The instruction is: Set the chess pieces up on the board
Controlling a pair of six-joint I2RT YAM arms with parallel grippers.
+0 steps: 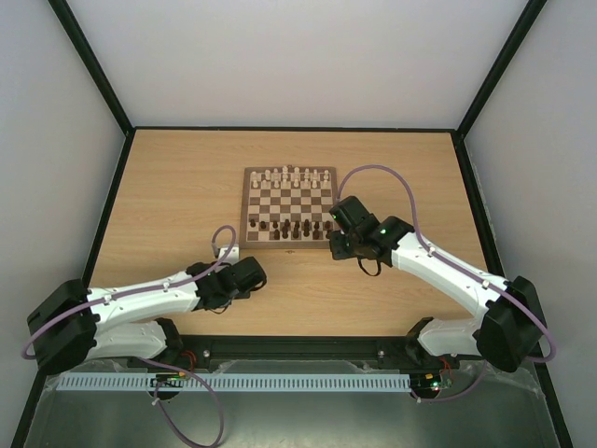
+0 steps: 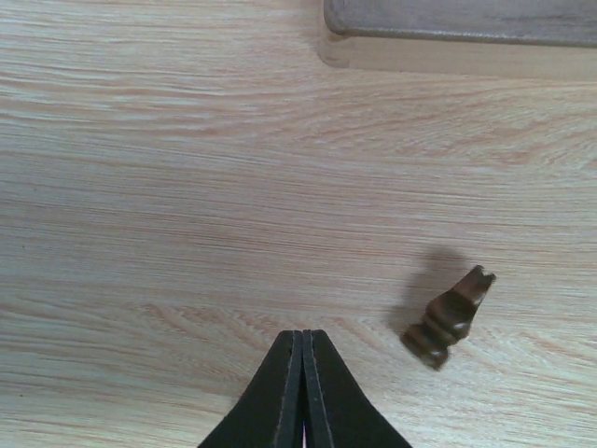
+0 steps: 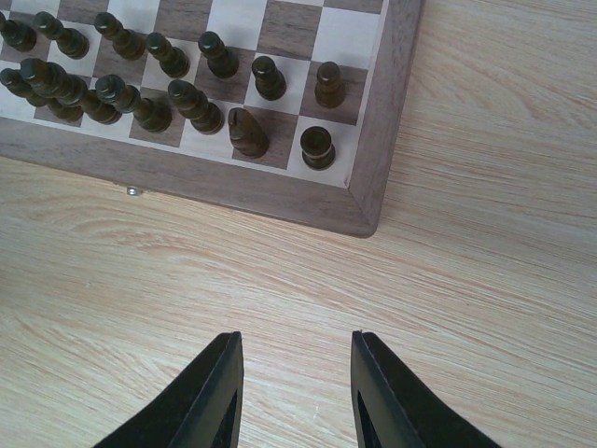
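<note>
In the left wrist view a dark chess piece (image 2: 450,318) with a notched top is tilted over, off to the right of my left gripper. That gripper is shut, its fingertips together with nothing between them. The chessboard (image 1: 246,207) carries pale pieces (image 1: 285,174) along its far side and dark pieces (image 1: 296,230) along its near side. At the board's near right corner, a dark rook-like piece (image 3: 318,147) stands upright. My right gripper is open and empty over bare wood near that corner.
The board's raised wooden edge (image 2: 466,58) crosses the top of the left wrist view. Bare table (image 1: 177,196) lies left of the board, and the wood in front of the board is clear between the two arms.
</note>
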